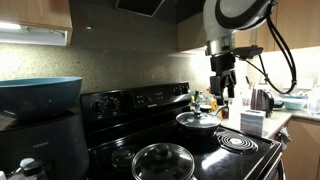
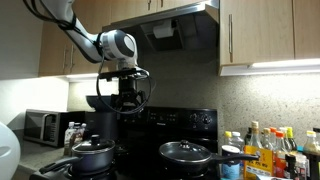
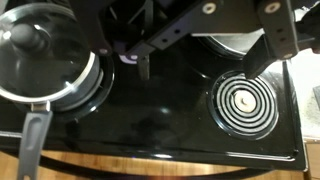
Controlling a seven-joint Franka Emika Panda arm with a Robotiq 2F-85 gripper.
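My gripper hangs empty above the right side of the black stove, fingers apart and pointing down. In exterior view 2 the gripper is high over the stove, clear of the cookware. A pot with a glass lid sits at the near left; from the wrist its black knob and handle show. Farther back is a lidded black pan, its handle reaching right. The wrist view shows a bare coil burner below the gripper, and only part of the pan.
Several bottles crowd the counter right of the stove. A blue bowl rests on a dark appliance at the left. The range hood and cabinets hang above. A microwave stands far left.
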